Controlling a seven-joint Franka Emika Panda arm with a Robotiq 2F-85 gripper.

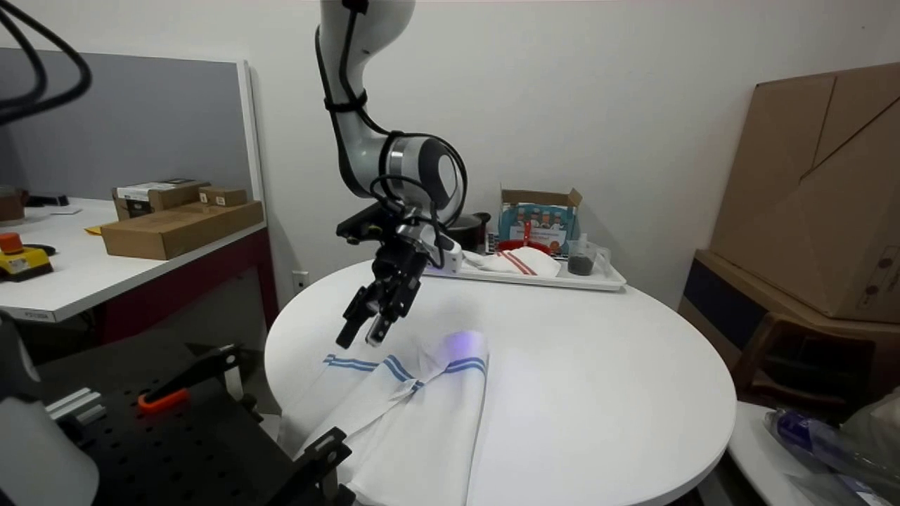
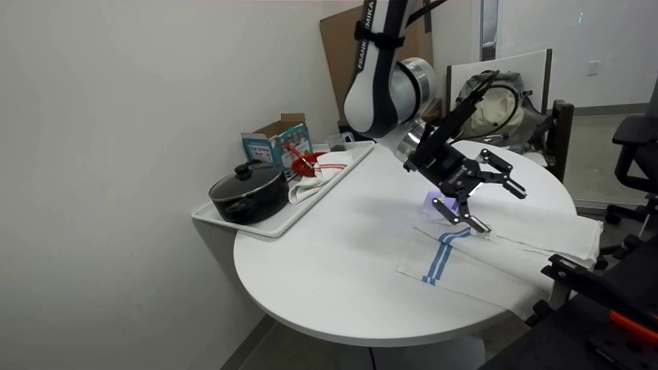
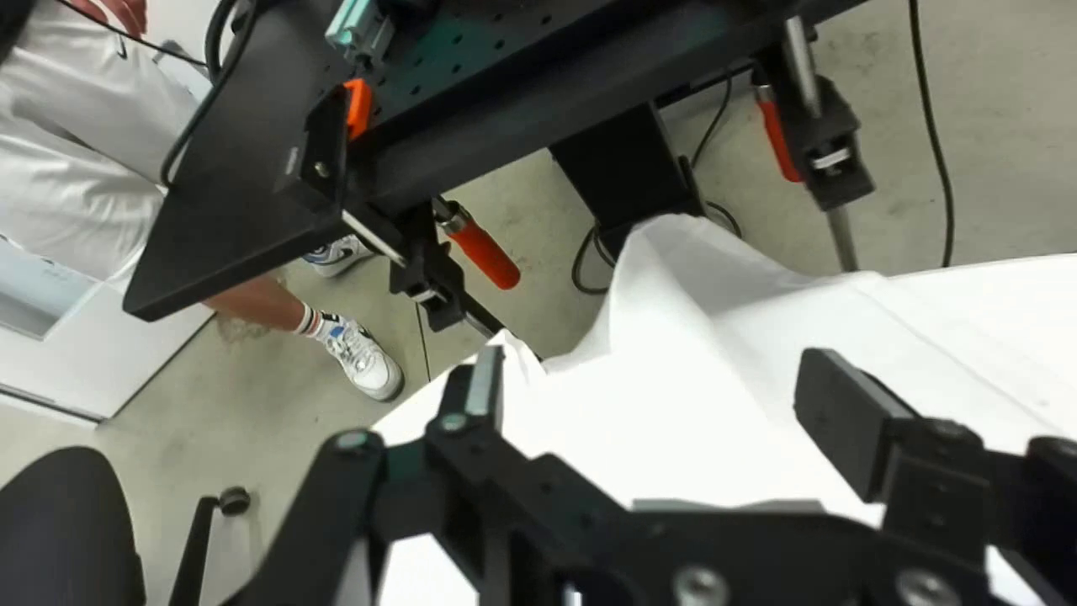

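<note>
A white towel with blue stripes point(image 1: 422, 422) lies at the table's near left side, partly folded and creased. Its striped end point(image 2: 441, 262) is partly folded over in exterior view 2. My gripper point(image 1: 363, 326) hangs tilted over the towel near the stripes, its fingers apart. In exterior view 2 the gripper point(image 2: 500, 209) shows a wide gap, with no cloth clearly caught between the fingers. White cloth point(image 3: 687, 394) fills the background behind the open gripper in the wrist view; whether a fingertip touches it, I cannot tell.
A white tray point(image 2: 277, 228) at the wall side bears a black pot point(image 2: 247, 191), a red pan point(image 2: 305, 163), a red-striped cloth point(image 2: 327, 174) and a box point(image 2: 277, 145). A black perforated bench point(image 1: 185, 438) borders the table's near left. The table's right half point(image 1: 607, 379) is bare.
</note>
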